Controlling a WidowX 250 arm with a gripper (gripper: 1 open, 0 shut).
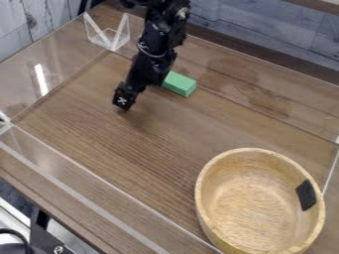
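My black gripper (130,91) reaches down from the dark arm at the top centre to low over the wooden table, left of a green block (179,83). The block rests on the table just behind and right of the gripper, partly hidden by the arm. The fingers are small and dark, so whether they are open or shut is unclear.
A large light wooden round bowl (259,164) with a small dark square piece against its inner right side sits at the lower right. The table (119,159) is clear at the centre. Clear plastic pieces are at the upper left and left edge.
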